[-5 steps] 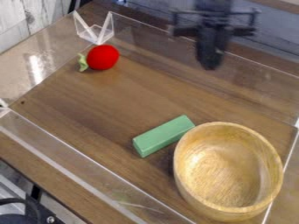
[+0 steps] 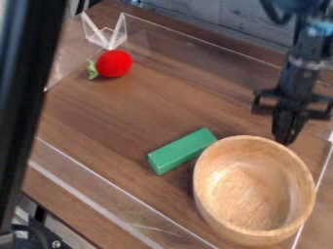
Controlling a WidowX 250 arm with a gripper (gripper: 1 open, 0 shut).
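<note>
My gripper (image 2: 289, 117) is at the right side of the view, pointing down just above and behind a light wooden bowl (image 2: 254, 195) at the lower right. It is dark and somewhat blurred, so whether it is open or shut is unclear. A green block (image 2: 181, 152) lies left of the bowl. A red tomato-like object (image 2: 115, 64) with a green stem rests at the upper left.
A clear angular holder (image 2: 104, 31) stands at the back left. The middle of the wooden table (image 2: 163, 97) is clear. A transparent edge runs along the front left, and a grey wall stands at the back.
My gripper has swept from the upper middle to the right and come lower, toward the back of the bowl. The objects on the table look unmoved.
</note>
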